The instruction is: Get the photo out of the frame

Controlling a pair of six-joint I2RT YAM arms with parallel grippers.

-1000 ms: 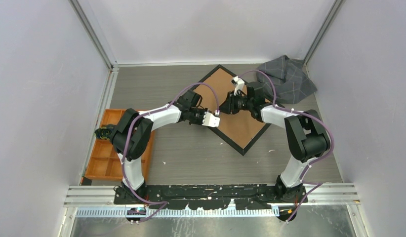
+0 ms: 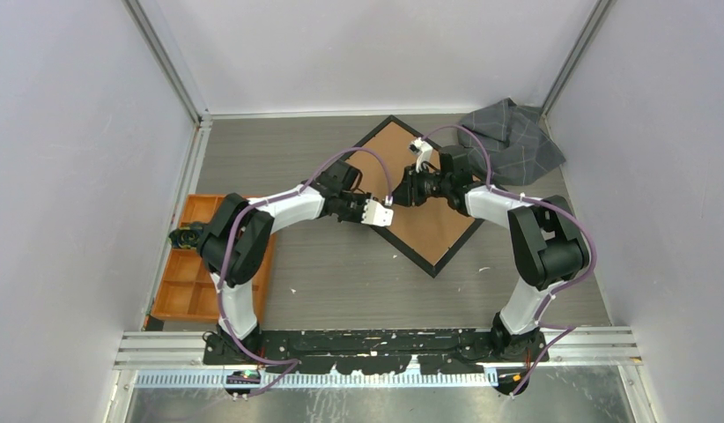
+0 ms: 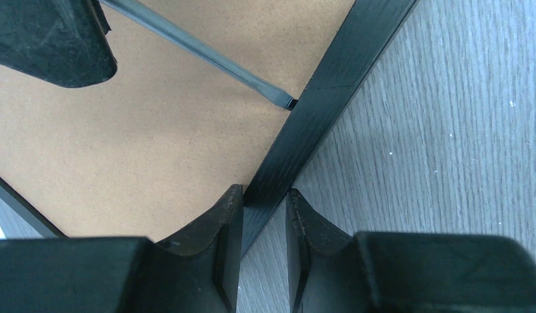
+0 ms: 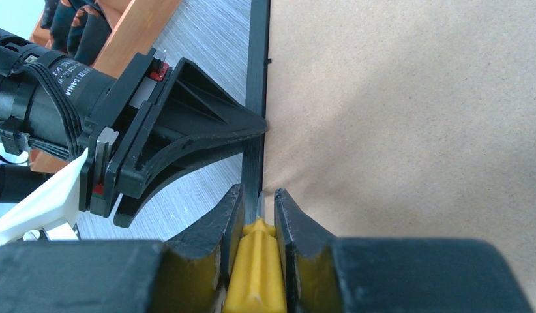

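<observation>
The frame [image 2: 413, 256] lies back up on the table, its brown backing [image 2: 429, 229] inside a black border. My left gripper is on the black border [image 3: 330, 72], fingertips either side of it; whether they grip it is unclear. My right gripper is shut on a yellow-handled tool, whose thin metal blade [image 3: 207, 55] reaches the inner edge of the border in the left wrist view. The photo is not visible.
An orange compartment tray [image 2: 178, 300] stands at the left with dark items in it. A grey checked cloth [image 2: 508, 141] lies at the back right. Bare table shows in front of the frame.
</observation>
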